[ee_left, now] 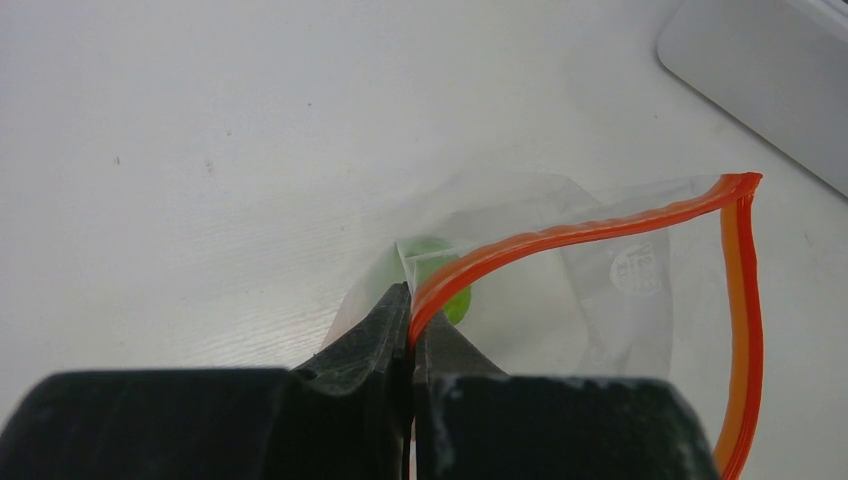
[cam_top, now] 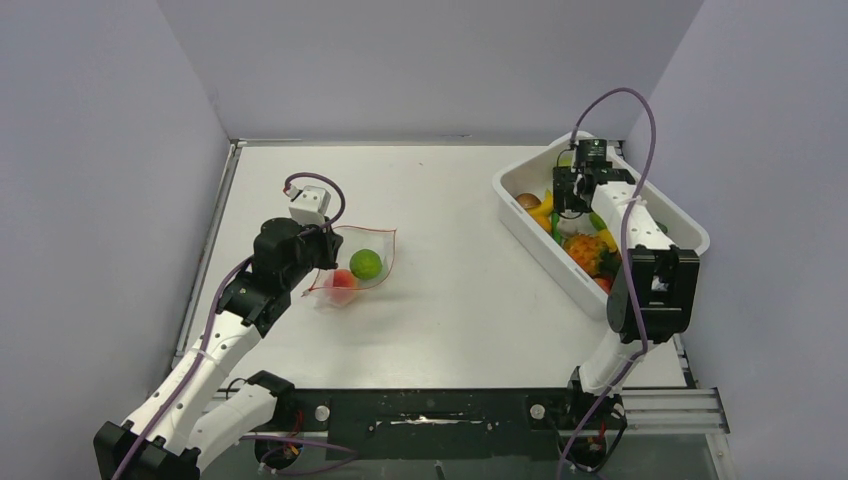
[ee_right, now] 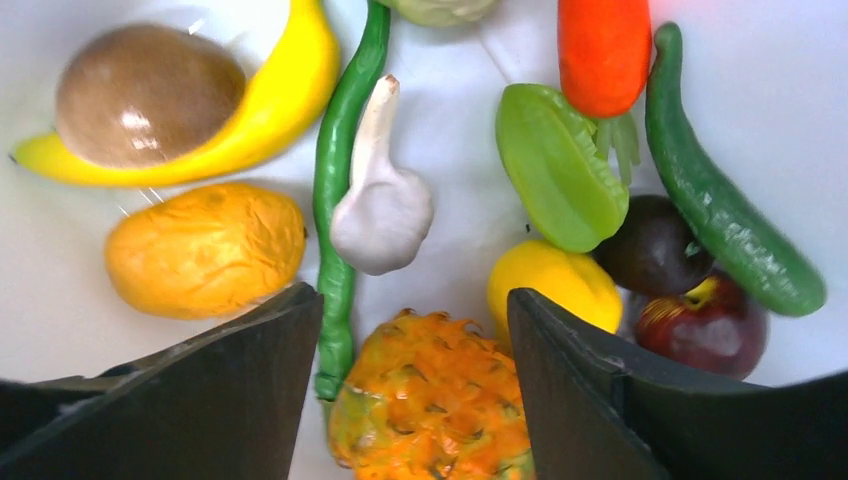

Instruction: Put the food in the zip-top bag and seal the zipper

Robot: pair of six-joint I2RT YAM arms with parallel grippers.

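Observation:
At the left of the table lies a clear bag [ee_left: 620, 290] with an orange-red zipper edge, its mouth spread. Inside it a green round food [cam_top: 366, 264] and a reddish one [cam_top: 344, 280] show. My left gripper is shut on the bag's edge, which runs between its fingertips. On the right, my right gripper stands open above the white bin, its fingers well apart and nothing held. Between and beyond its fingers lie a spiky orange fruit [ee_right: 430, 395], a garlic bulb [ee_right: 382, 220] and a long green pepper [ee_right: 337, 285].
The white bin [cam_top: 550, 257] holds several other foods: a banana [ee_right: 290, 90], a brown round one [ee_right: 150, 95], a yellow-orange mango-like fruit [ee_right: 205, 250], a green pepper half [ee_right: 560, 165] and a cucumber [ee_right: 735, 220]. Its walls stand round the right gripper. The table's middle is clear.

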